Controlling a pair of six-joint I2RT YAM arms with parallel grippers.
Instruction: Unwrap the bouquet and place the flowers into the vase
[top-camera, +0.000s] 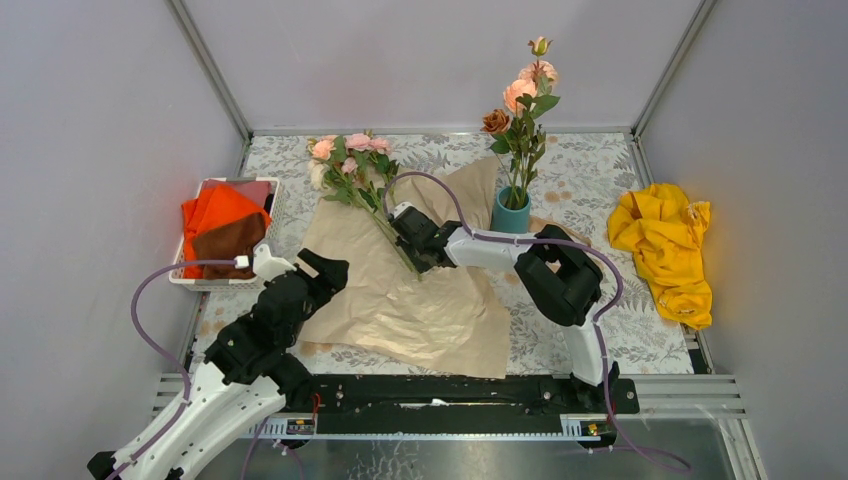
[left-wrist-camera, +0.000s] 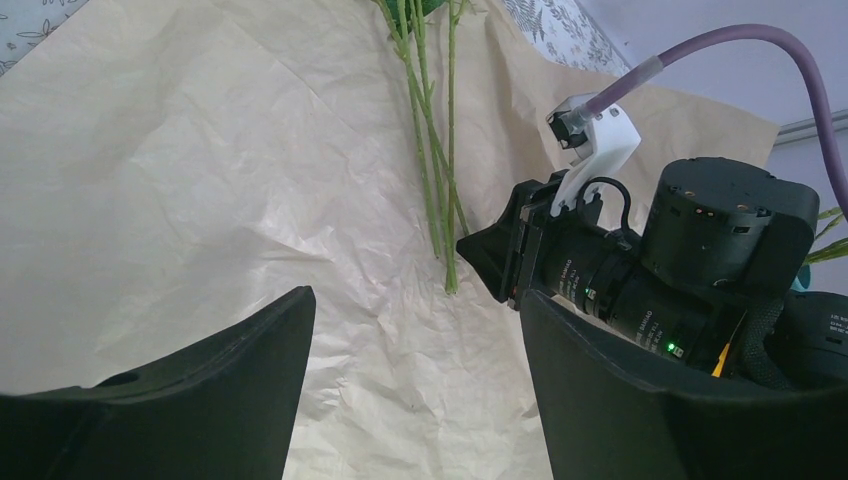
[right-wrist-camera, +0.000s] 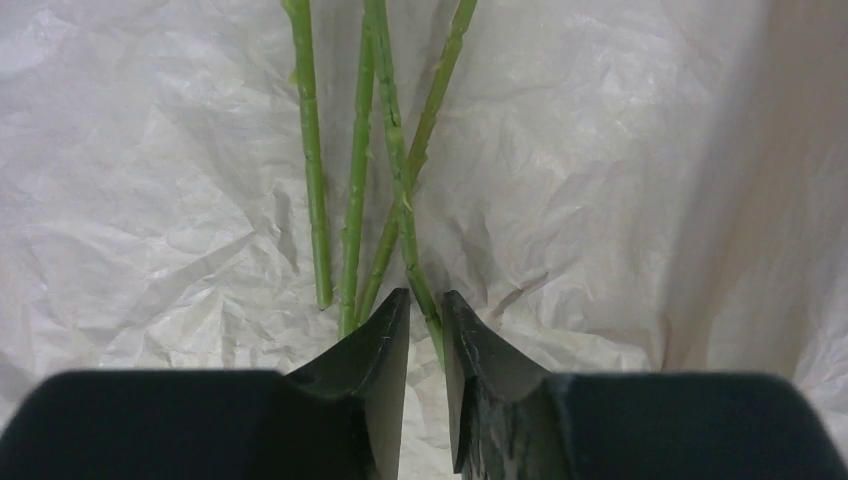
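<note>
A bunch of pink and cream roses (top-camera: 355, 150) lies on brown paper (top-camera: 400, 320), stems toward the front. My right gripper (top-camera: 405, 250) is low over the stem ends; in the right wrist view one green stem (right-wrist-camera: 405, 230) runs between its closely spaced fingertips, whether gripped I cannot tell. The blue vase (top-camera: 510, 220) stands behind the right arm, holding several tall flowers (top-camera: 520, 95). My left gripper (top-camera: 320, 270) hangs over the paper's left side, its fingers apart with only paper between them in the left wrist view (left-wrist-camera: 420, 310).
A white basket (top-camera: 185, 280) with orange and brown cloth stands at the left. Crumpled yellow fabric (top-camera: 660, 250) lies at the right. The front part of the paper is clear.
</note>
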